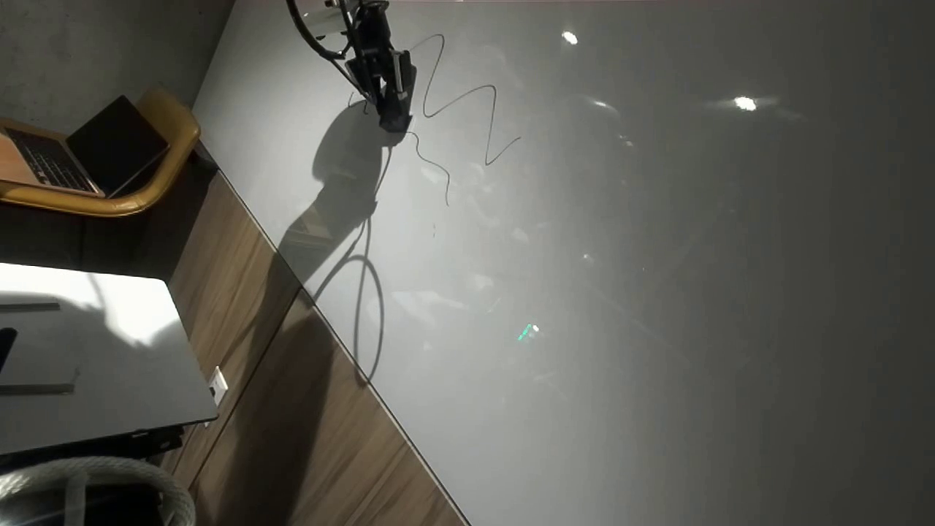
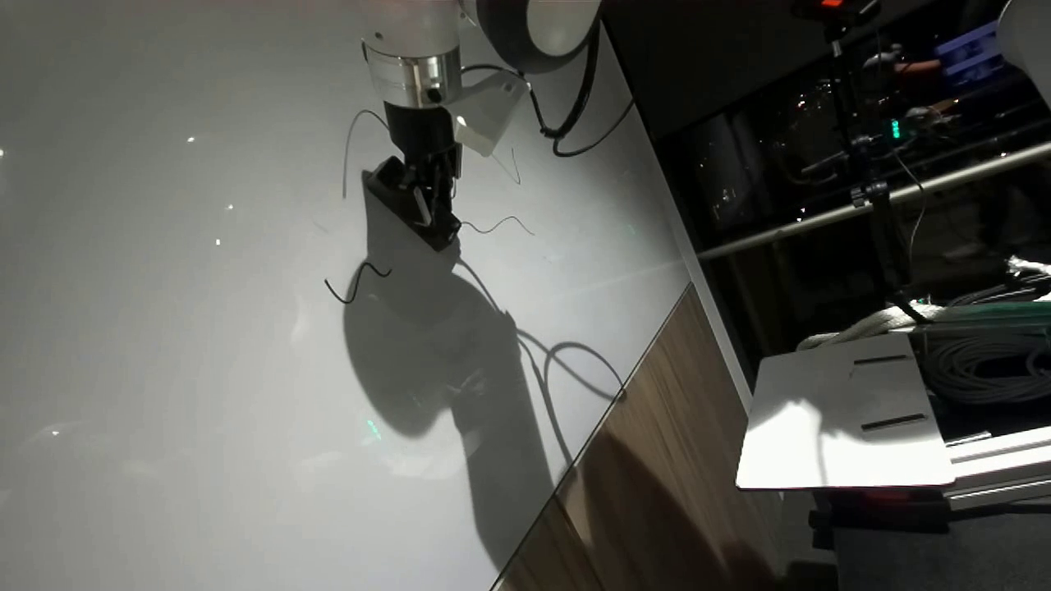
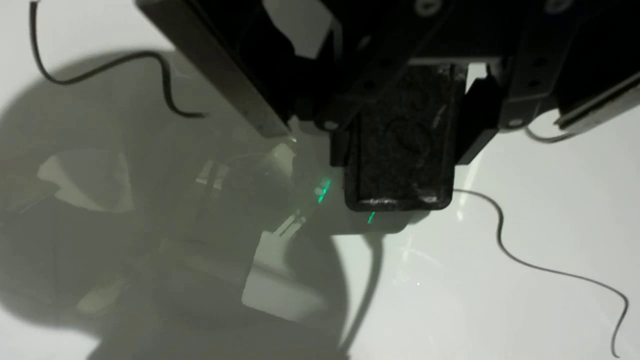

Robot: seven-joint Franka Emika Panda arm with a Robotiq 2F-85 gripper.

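My gripper is shut on a dark rectangular block (image 3: 402,186), which looks like a board eraser, with one finger along each side. The block is at or very close to the glossy white board (image 1: 657,351); whether it touches all along its face I cannot tell. From the block's right edge in the wrist view runs a thin wavy dark line (image 3: 501,234). A thicker curved line (image 3: 114,62) lies to the upper left there. In exterior view 1 a long zigzag line (image 1: 464,96) stands right of the gripper. Exterior view 2 shows the thicker line (image 2: 357,281) below the block.
Wood panelling (image 1: 254,351) borders the board's lower edge. Beyond it are a grey table (image 1: 114,359) and a chair (image 1: 180,131) with a laptop (image 1: 114,145). The arm's shadow (image 2: 433,364) falls across the board. Right of the zigzag line, the board is free of objects.
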